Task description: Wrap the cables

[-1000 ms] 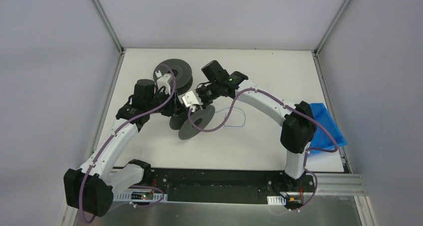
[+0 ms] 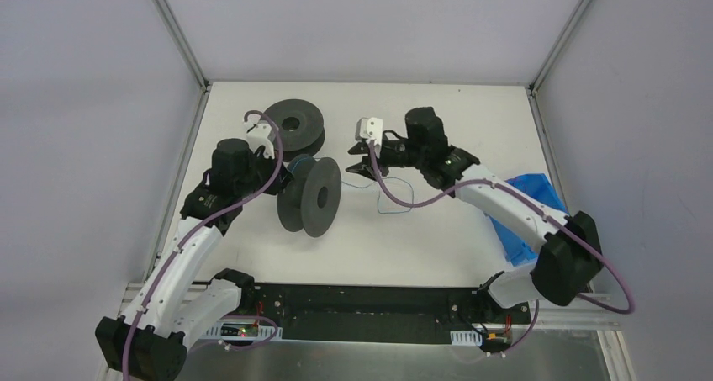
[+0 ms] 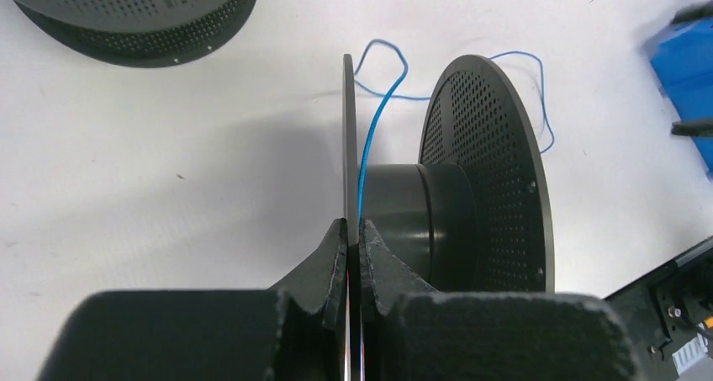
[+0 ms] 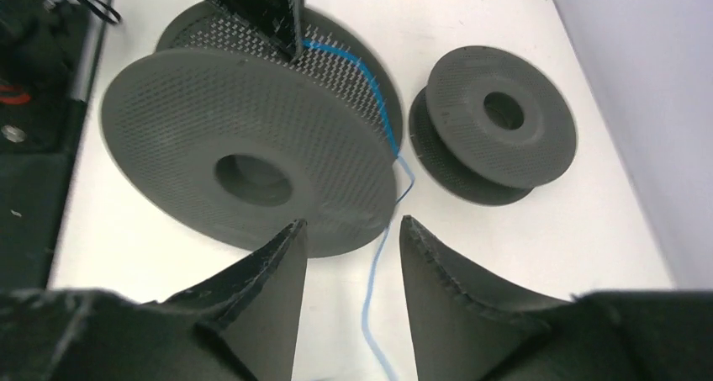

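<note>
A dark grey cable spool stands on its edge left of the table's middle. My left gripper is shut on the thin rim of its left flange, seen edge-on between the fingertips. Blue cable runs along that flange into the fingers. In the right wrist view the cable passes over the near flange's edge and down to the table. To the spool's right, my right gripper is open and apart from it. Nothing sits between its fingers; the cable shows behind the gap.
A second dark spool lies flat at the back left, close behind the held one. A loose loop of blue cable rests mid-table. At the right edge, a blue tray sits partly under the right arm. The front middle is clear.
The right gripper has backed away from the spool to the right. The left gripper and the spool have moved a little left, and the spool's flanges now stand more upright.
</note>
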